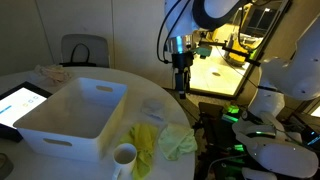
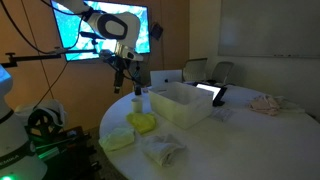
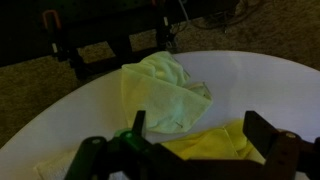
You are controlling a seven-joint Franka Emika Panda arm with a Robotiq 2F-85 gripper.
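Note:
My gripper stands open over the table, its two dark fingers wide apart at the bottom of the wrist view and nothing visible between them. In exterior view 1 the gripper (image 1: pixel 181 92) hangs above the table's edge, clear of the cloths. A pale green cloth (image 1: pixel 177 141) lies crumpled near that edge; the wrist view has this cloth (image 3: pixel 165 95) just beyond the fingertips. Beside it is a crumpled yellow cloth (image 1: pixel 142 146), partly hidden behind the fingers in the wrist view. A whitish cloth (image 2: pixel 163 150) lies apart from the others.
A large white bin (image 1: pixel 62 146) occupies the table's middle; its floor looks empty in exterior view 1. Close to it stands a white mug (image 1: pixel 123 157). A laptop or screen (image 1: pixel 18 103) and a pinkish cloth (image 2: pixel 266 105) lie farther off. Bare table surrounds the cloths.

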